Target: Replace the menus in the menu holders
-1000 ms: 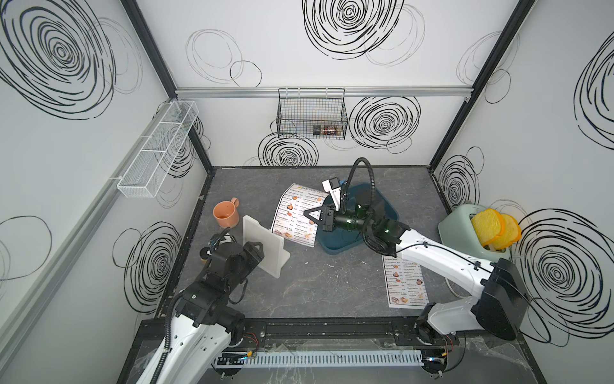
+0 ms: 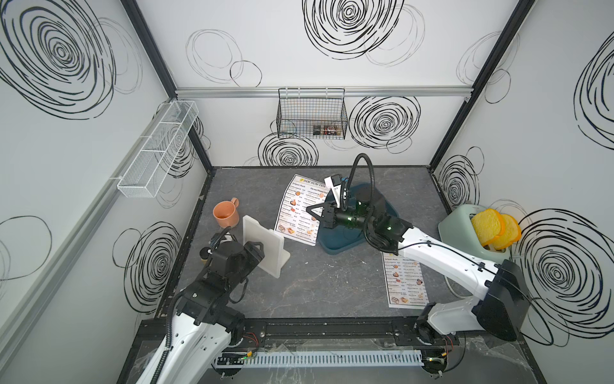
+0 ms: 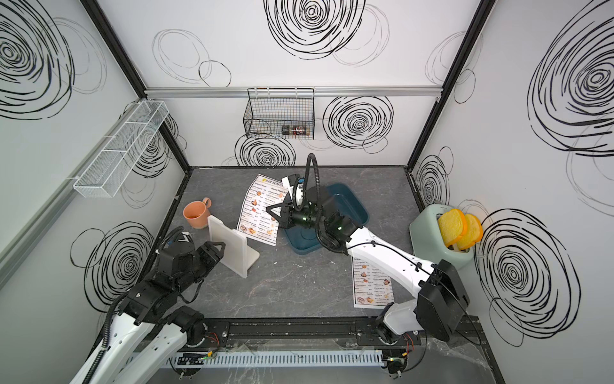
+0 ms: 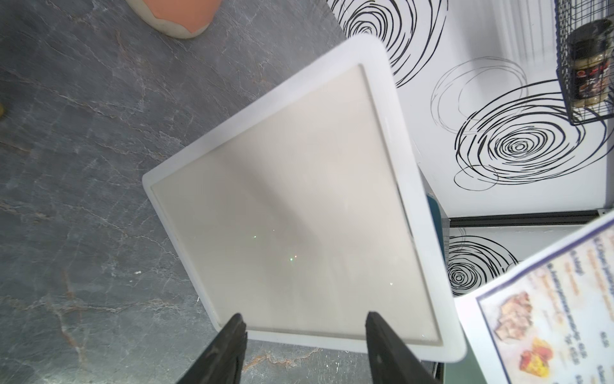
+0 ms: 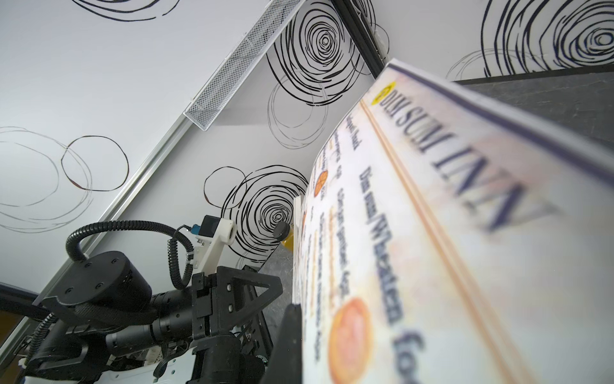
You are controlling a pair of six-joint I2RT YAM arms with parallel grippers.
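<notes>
A white menu holder stands upright on the table at left, its empty panel filling the left wrist view. My left gripper is at that panel, fingers apart, nothing visible between them. Right of the holder a printed menu hangs curved from my right gripper, which is shut on its edge; the lettering fills the right wrist view. A second menu lies flat at the front right, partly under the right arm.
An orange mug sits behind the holder. A blue tray lies under the right arm. A green toaster with yellow bread slices stands at far right. The middle front of the table is clear.
The held menu has straightened, its top edge now higher toward the back. My right gripper has shifted only slightly; the left arm looks unchanged.
</notes>
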